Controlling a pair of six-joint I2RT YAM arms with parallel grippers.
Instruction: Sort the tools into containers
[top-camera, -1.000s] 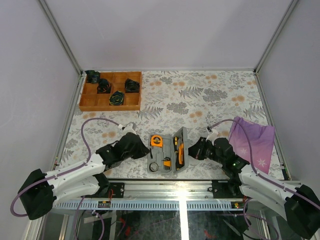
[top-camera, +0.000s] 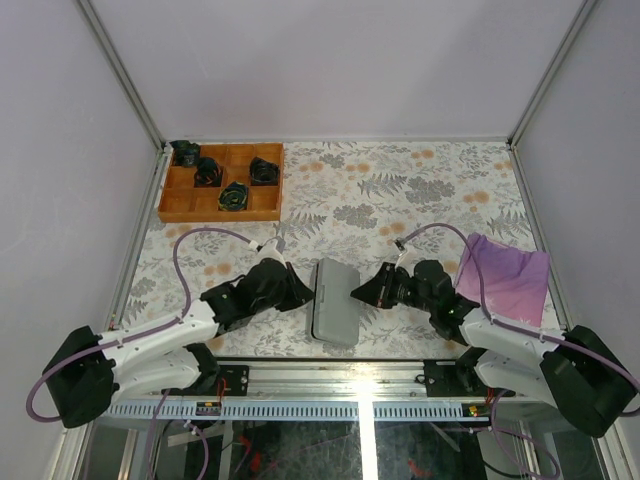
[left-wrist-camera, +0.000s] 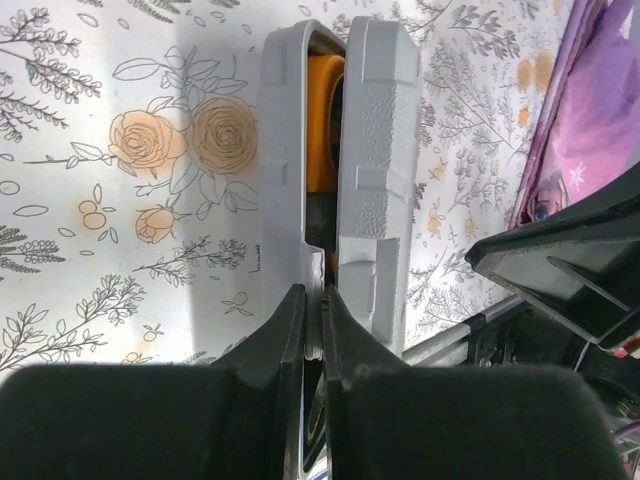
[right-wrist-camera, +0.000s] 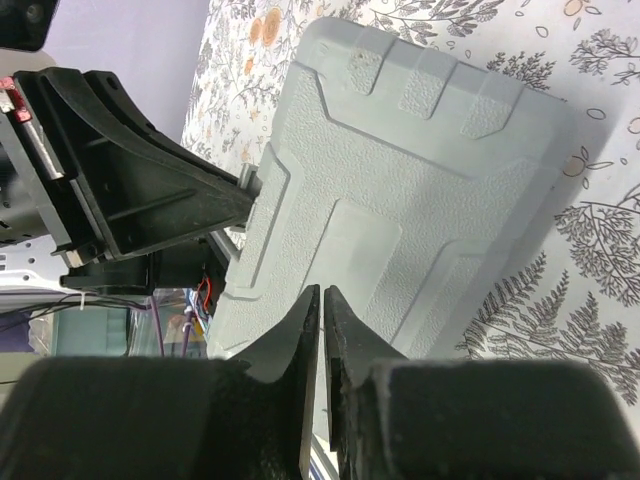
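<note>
The grey tool case (top-camera: 336, 305) stands at the middle front of the table, its lid (right-wrist-camera: 420, 200) folded nearly closed. A narrow gap in the left wrist view shows an orange tool (left-wrist-camera: 325, 125) inside. My left gripper is shut on the case's left edge. My right gripper has its fingertips together against the lid's face; whether anything thin sits between them is hidden.
An orange wooden organizer (top-camera: 220, 215) with several dark green bundles sits at the back left. A purple cloth (top-camera: 505, 285) lies at the right. The back middle and right of the table are clear.
The lid has swung from open, tools showing, to nearly closed over them. My right gripper has moved left with it; my left arm has shifted slightly toward the case.
</note>
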